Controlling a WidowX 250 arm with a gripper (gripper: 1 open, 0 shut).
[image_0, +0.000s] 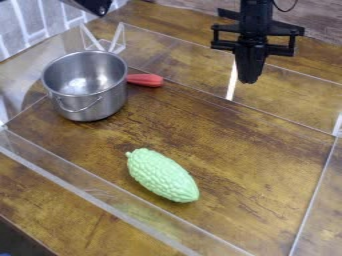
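My gripper (251, 64) is raised at the top right, over the back of the wooden table, shut with nothing seen between its fingers. A steel pot (86, 86) stands at the left with a red object (146, 80) just behind its right side. A pale green, bumpy bitter-melon-like object (163, 174) lies in the front middle of the table, well apart from my gripper.
The right of the table (254, 160) is clear. Clear panel edges run along the left, front and right of the work area. Clear panel edges form a V behind the pot.
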